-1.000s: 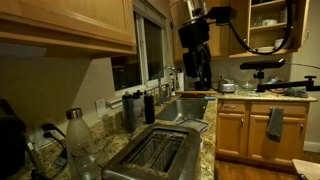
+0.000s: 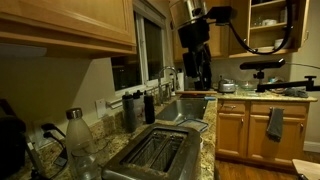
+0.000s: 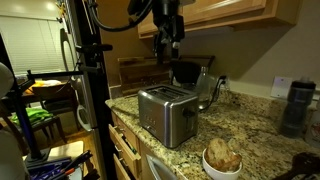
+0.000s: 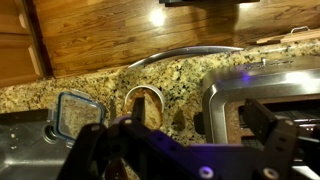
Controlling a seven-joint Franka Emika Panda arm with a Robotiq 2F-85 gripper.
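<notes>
My gripper is open in the wrist view, its two dark fingers wide apart with nothing seen between them. It hangs high above the counter in exterior view 1, where the gripper (image 2: 197,82) points down beyond the toaster. A silver toaster (image 3: 170,118) stands on the granite counter, its slots facing up. In the wrist view the toaster (image 4: 213,100) lies to the right, partly covered by a finger. A white bowl (image 3: 222,172) holding a piece of bread (image 3: 222,154) sits near exterior view 2's camera.
Beside the toaster in the wrist view is a round white-rimmed thing (image 4: 158,95), partly hidden. A clear container (image 4: 75,115) lies at the sink's edge (image 4: 30,115). A metal bottle (image 2: 78,135) and dark bottles (image 2: 149,106) line the wall. Cabinets (image 2: 70,20) hang above.
</notes>
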